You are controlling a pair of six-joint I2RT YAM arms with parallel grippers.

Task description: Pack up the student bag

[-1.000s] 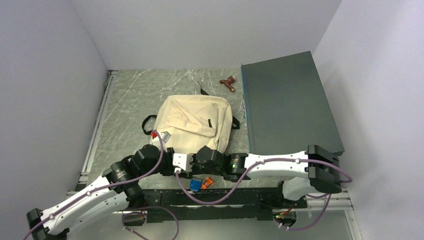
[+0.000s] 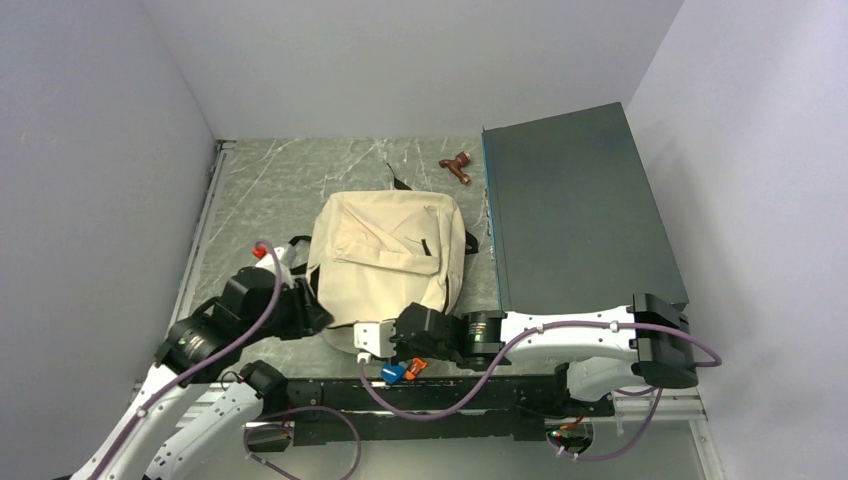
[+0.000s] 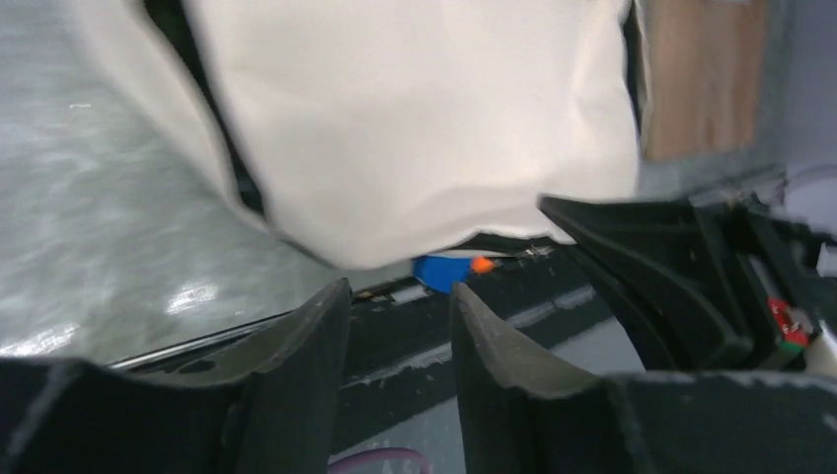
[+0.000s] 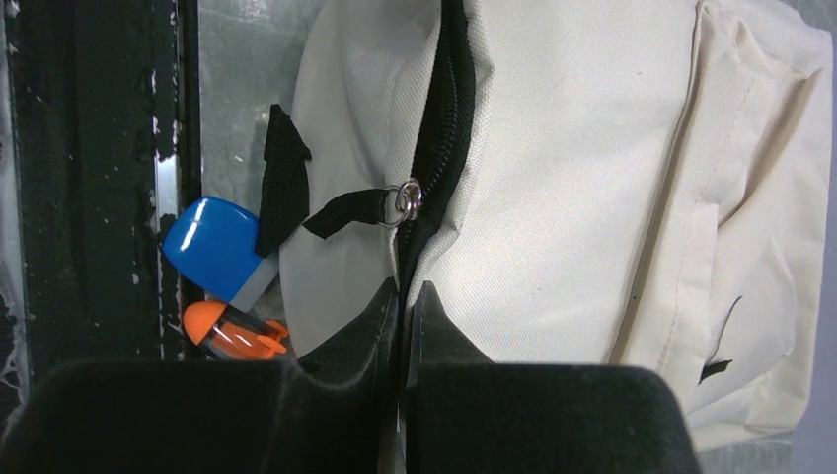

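Note:
A cream bag (image 2: 385,240) lies on the marble surface, its black zipper (image 4: 444,138) with ring pull (image 4: 405,200) along the front edge. My right gripper is shut on the bag's edge at the zipper. My left gripper hangs left of the bag, part open, its fingers apart with nothing visible between them; the left wrist view is blurred. A blue object (image 4: 212,242) and an orange object (image 4: 237,331) lie beside the bag at the front edge.
A dark grey panel (image 2: 570,210) covers the right side. A brown object (image 2: 455,165) lies behind the bag. The back-left surface is clear. A dark rail (image 4: 89,197) runs along the front.
My left gripper has moved left and back, away from the right gripper. The right arm has shifted slightly right, and the bag's front moved slightly with it.

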